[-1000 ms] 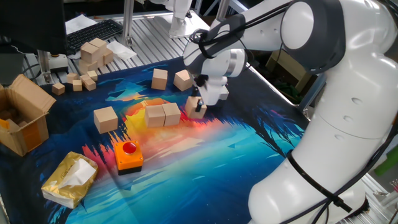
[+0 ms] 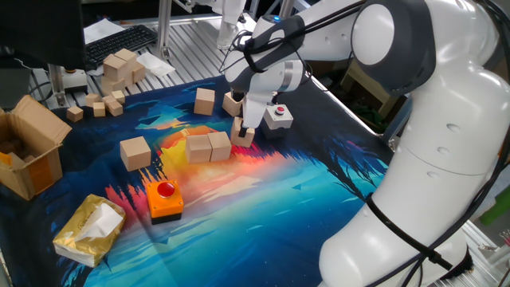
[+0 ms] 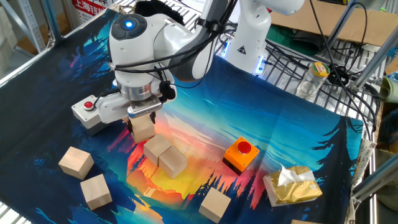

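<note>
My gripper point(image 3: 142, 122) points down over the mat, its dark fingers on opposite sides of a wooden block point(image 3: 143, 129); it looks shut on that block. In exterior view 1 the held block point(image 2: 244, 134) is partly hidden by the white hand. Beside it, two wooden blocks point(image 2: 209, 147) stand against each other in a row. A small gap seems to separate the held block from this pair, and whether its underside touches the mat is hard to tell. Other wooden blocks lie apart: one at the left point(image 2: 135, 154), one farther back point(image 2: 204, 101) and one behind the hand point(image 2: 232, 104).
A grey box with a red button point(image 2: 278, 117) stands close to the hand. An orange button box point(image 2: 165, 201) and a gold tissue pack point(image 2: 90, 229) occupy the front left. A cardboard box point(image 2: 32, 151) sits at the left edge. Clear mat lies at front centre.
Over the last second the gripper and its block moved slightly left and back, toward the pair, and turned somewhat. In the last second the hand and the held block moved only a little. The other blocks stayed put.
</note>
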